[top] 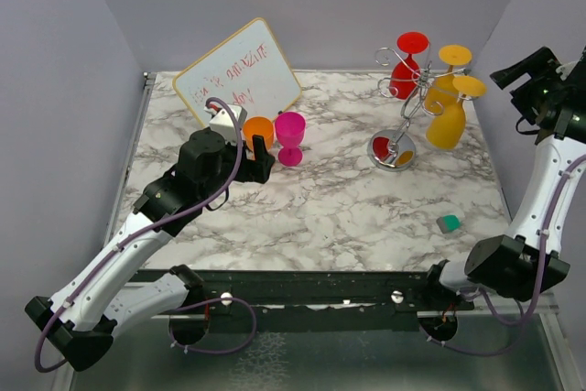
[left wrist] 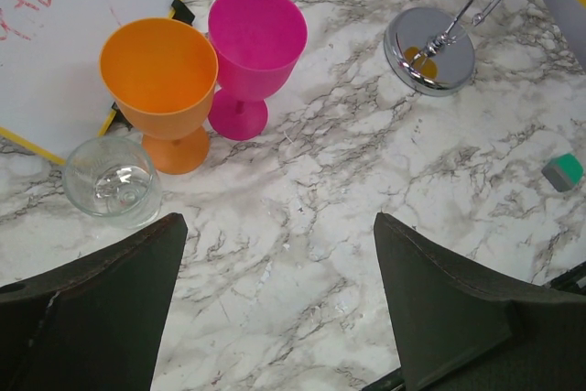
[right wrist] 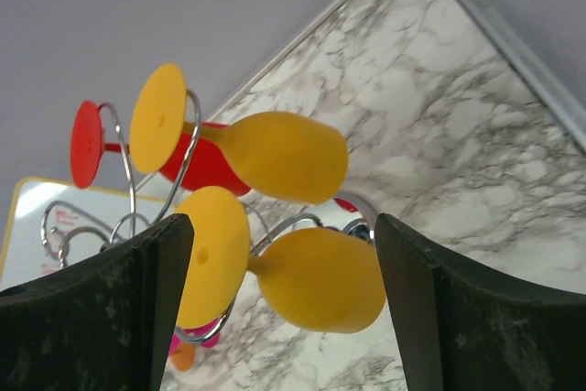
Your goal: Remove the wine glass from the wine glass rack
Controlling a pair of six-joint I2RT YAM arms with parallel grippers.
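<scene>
A metal rack (top: 404,116) at the back right holds a red glass (top: 403,80) and two yellow glasses (top: 447,127), all hanging upside down. My right gripper (top: 520,81) is at the right, beside the rack; in the right wrist view its open fingers face the nearer yellow glass (right wrist: 316,281), whose base (right wrist: 215,244) lies between them in that view, apparently untouched. My left gripper (top: 247,148) hovers open over the left half of the table, with nothing between its fingers.
Orange (left wrist: 157,80) and pink (left wrist: 256,38) goblets and a clear glass (left wrist: 112,180) stand on the left, before a whiteboard (top: 229,61). A small green block (top: 448,223) lies at the front right. The centre of the table is clear.
</scene>
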